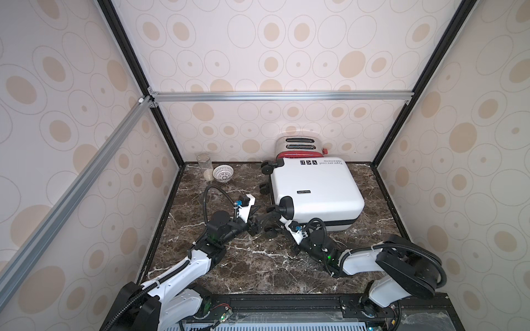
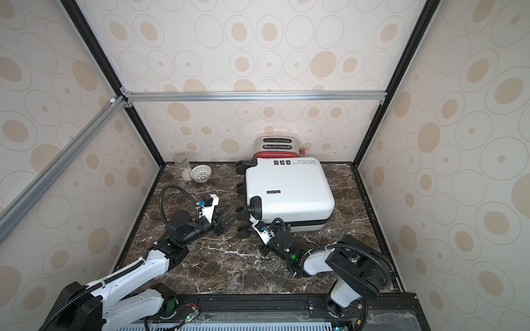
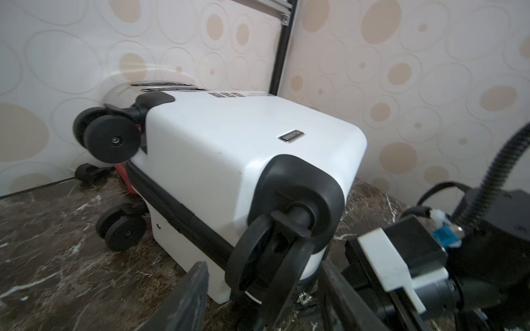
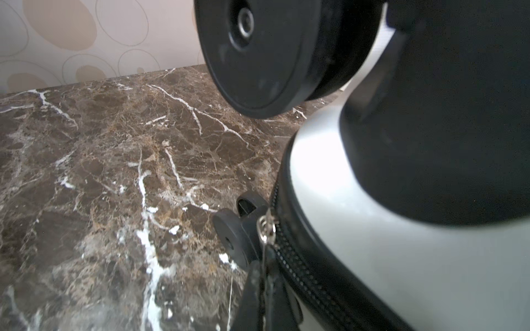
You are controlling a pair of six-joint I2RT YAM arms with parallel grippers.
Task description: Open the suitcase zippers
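The white suitcase (image 1: 317, 193) lies on its side, its black wheels pointing left. In the right wrist view its dark zipper track (image 4: 309, 264) runs along the edge, with a metal zipper slider (image 4: 266, 227) near a lower wheel. A thin pull hangs from that slider, and my right gripper is shut with the pull between its fingertips. My left gripper is open in front of the near corner wheel (image 3: 276, 253), apart from the suitcase in the top views and holding nothing.
Behind the suitcase, close against it, stands a toaster (image 1: 298, 145) with a red front. A white basket (image 1: 223, 173) and a clear jar (image 1: 204, 165) sit at the back left. Bare marble tabletop (image 1: 243, 270) lies in front.
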